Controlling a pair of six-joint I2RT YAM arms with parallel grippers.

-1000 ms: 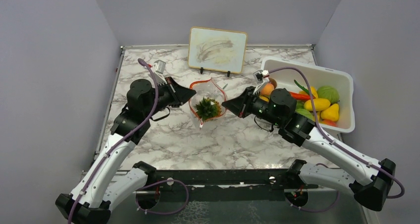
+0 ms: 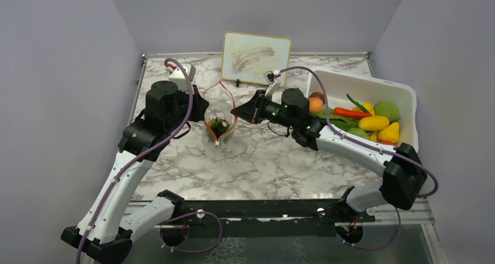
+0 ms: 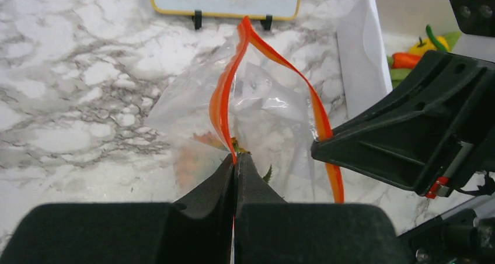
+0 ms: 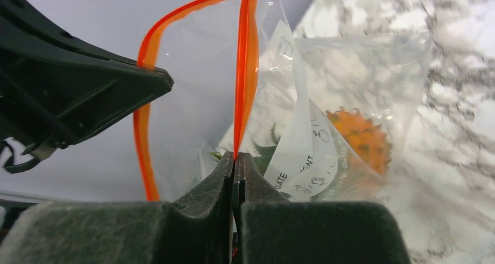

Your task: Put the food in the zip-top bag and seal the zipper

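Note:
The clear zip bag (image 2: 220,106) hangs between my two grippers, its orange-edged mouth spread open. My left gripper is shut on one side of the orange rim (image 3: 220,103). Across the opening, my right gripper is shut on the opposite rim (image 4: 247,71). A green leafy pineapple top (image 2: 218,125) shows inside the bag in the top view. Through the plastic in the right wrist view, an orange-brown bumpy pineapple body (image 4: 365,141) is visible low in the bag. Whether the bag's bottom touches the table cannot be seen clearly.
A white bin (image 2: 410,113) holding several toy fruits and vegetables stands at the right. A whiteboard (image 2: 255,57) on small black feet is at the back. The marble tabletop (image 2: 257,173) is clear in front of the bag.
Both grippers have moved left, carrying the bag with them. The bag swung and its mouth is now narrower and taller.

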